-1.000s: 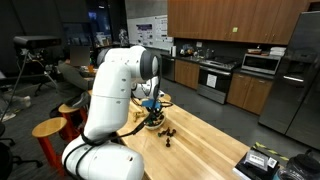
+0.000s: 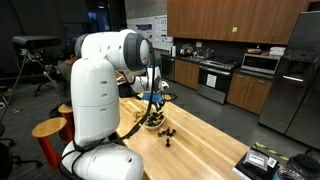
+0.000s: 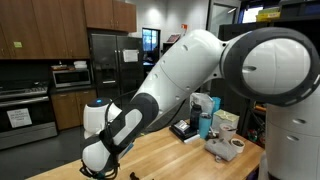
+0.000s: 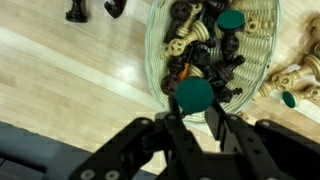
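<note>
A chess piece with a round green base (image 4: 194, 96) is held in my gripper, its base facing the wrist camera. The dark fingers (image 4: 168, 132) are shut on it; the rest of the piece is hidden behind its base. Beyond it in the wrist view lies a woven basket (image 4: 152, 50) filled with dark and light chess pieces. Another green-based piece (image 4: 231, 20) rests among them. In exterior view 1 the basket (image 2: 155, 119) stands on the table, below my gripper.
Light chess pieces (image 4: 296, 76) lie right of the basket. Dark pieces, one a black piece (image 4: 76, 11), are in front of it and to its right. The wooden table (image 2: 205, 145) is clear towards the right, up to a black device (image 2: 258, 163). Containers (image 3: 205, 122) crowd the far side in exterior view 2.
The arm has risen and drawn back from its lower pose at the basket. Its elbow now stands higher and further left in exterior view 1. The basket has stayed in place.
</note>
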